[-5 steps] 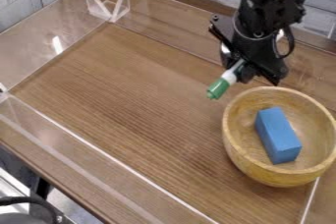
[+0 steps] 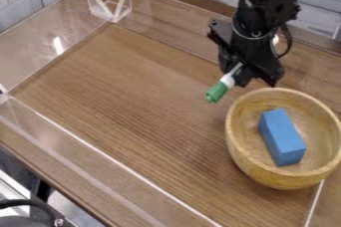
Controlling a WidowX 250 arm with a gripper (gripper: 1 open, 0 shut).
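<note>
My gripper (image 2: 237, 66) hangs from the dark arm at the upper right, shut on a green and white cylindrical object (image 2: 217, 91) that points down and to the left, above the wooden surface. Below and right of it is a round tan bowl (image 2: 250, 168) with a blue rectangular block (image 2: 281, 137) lying inside.
The wooden table (image 2: 107, 102) is clear across its left and middle. Pale and clear pieces stand along its rear and left edges. A small light object behind the gripper on the right is partly hidden.
The arm and gripper have shifted slightly left, carrying the green and white object with them. The bowl and blue block have not moved.
</note>
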